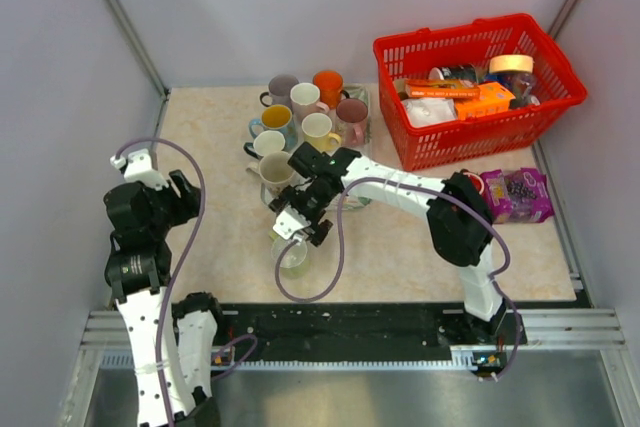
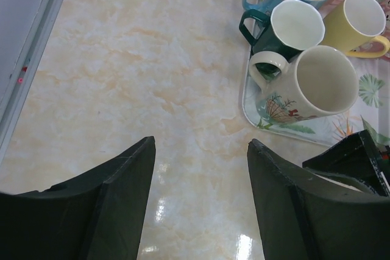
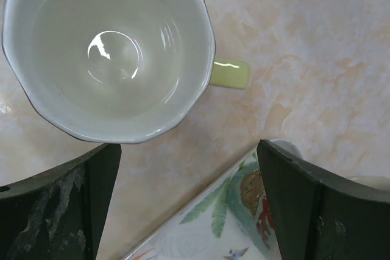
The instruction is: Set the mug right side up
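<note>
A pale mug (image 1: 292,256) with a light green handle (image 3: 230,73) stands on the table near its front edge. Its opening faces up; in the right wrist view the white inside of the mug (image 3: 116,47) is plain to see. My right gripper is open close to its handle side, and no mug sits between the fingers. In the top view the right arm's wrist partly covers that handle. Off to the left, my left gripper is open over bare table, holding nothing.
Behind my right gripper, a patterned tray (image 2: 292,131) carries several mugs, including a large cream mug (image 2: 326,80). A red basket (image 1: 480,137) of goods and a purple packet (image 1: 518,195) are at the right. Free table lies left and front right.
</note>
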